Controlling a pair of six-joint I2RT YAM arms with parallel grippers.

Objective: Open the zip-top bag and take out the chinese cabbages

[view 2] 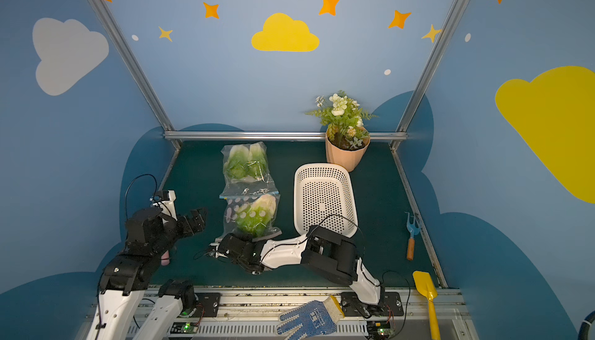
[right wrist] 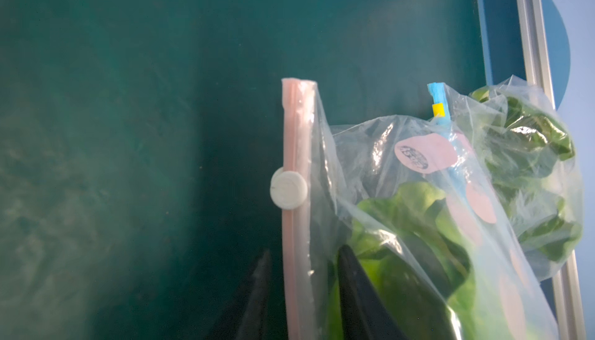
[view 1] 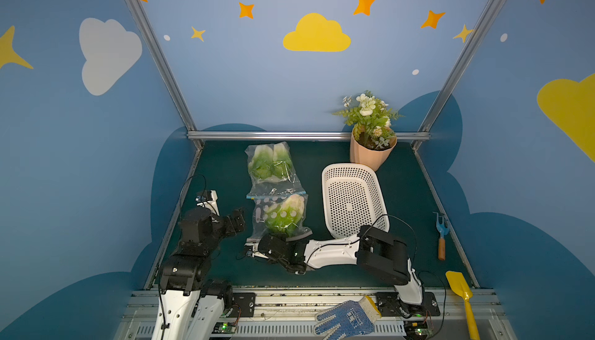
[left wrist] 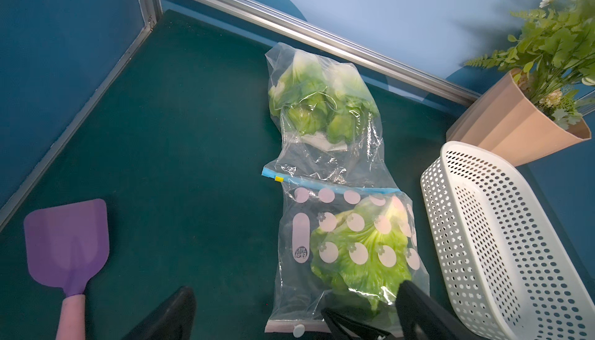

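Observation:
Near me lies a clear zip bag [left wrist: 294, 290] with pink dots, a pink zip strip [right wrist: 291, 234] along its near edge and a round white slider [right wrist: 288, 189]. It looks closed, with one green-and-white cabbage [left wrist: 362, 262] inside. My right gripper is part open, its fingers to either side of the strip, below the slider in the right wrist view; whether they touch the plastic I cannot tell. Behind lies a second bag [left wrist: 328, 157] with a blue zip [left wrist: 334, 185] and two cabbages [view 1: 271, 161]. To the left, my left gripper [view 1: 239, 220] stands open and empty.
A white perforated basket [view 1: 328, 200] sits right of the bags, with a flower pot [view 1: 372, 154] behind it. A purple spatula [left wrist: 68, 241] lies at the left, a small blue fork [view 1: 442, 228] at the far right. Bare table separates spatula and bags.

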